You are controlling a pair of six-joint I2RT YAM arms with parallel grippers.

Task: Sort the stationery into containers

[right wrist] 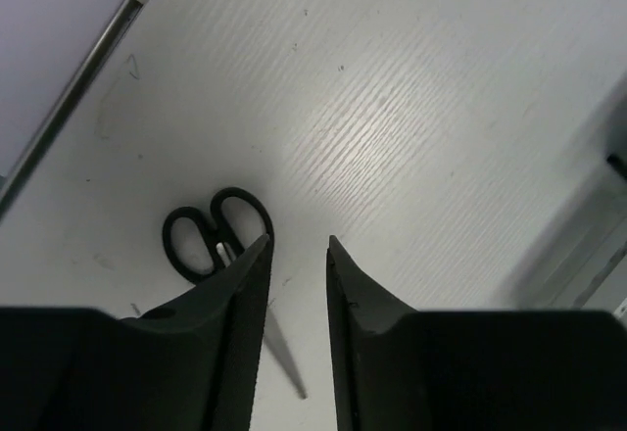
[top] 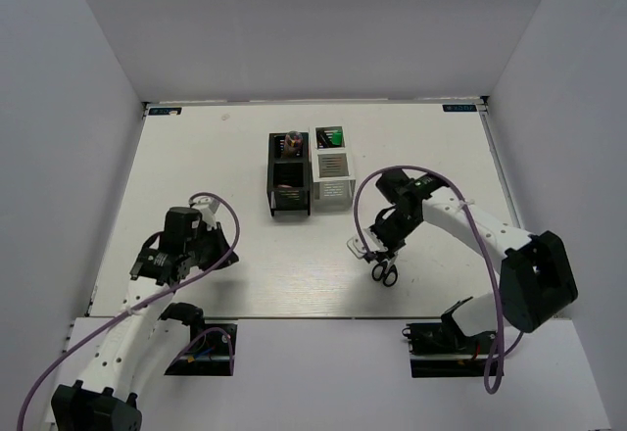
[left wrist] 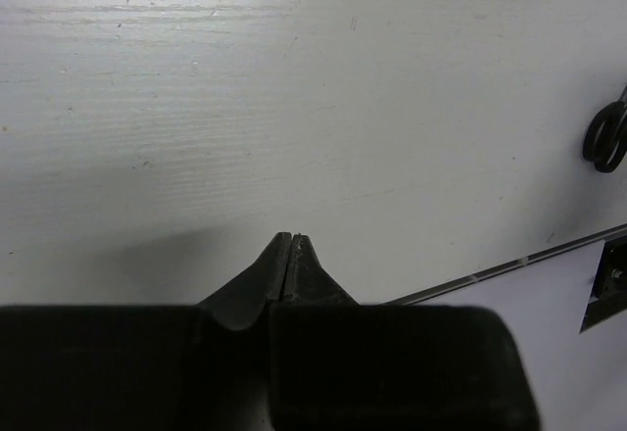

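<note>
Scissors with black handles (top: 385, 274) lie flat on the table at the front right. My right gripper (top: 370, 251) is over the table by them, its arm hiding most of the blades in the top view. In the right wrist view the right gripper is open with bare table between its fingertips; the scissors' blade (right wrist: 285, 355) shows beside the left finger. The left gripper has its fingertips together, nothing visible between them, above bare table. A black container (top: 272, 171) and a white container (top: 334, 190) stand side by side at the back middle.
A brownish item (top: 293, 143) sits in the black container's back compartment. Something green (top: 337, 138) is in the white one's back compartment. Bare table lies left of the containers and in the front middle. The table's front edge (top: 313, 317) is not far from the scissors.
</note>
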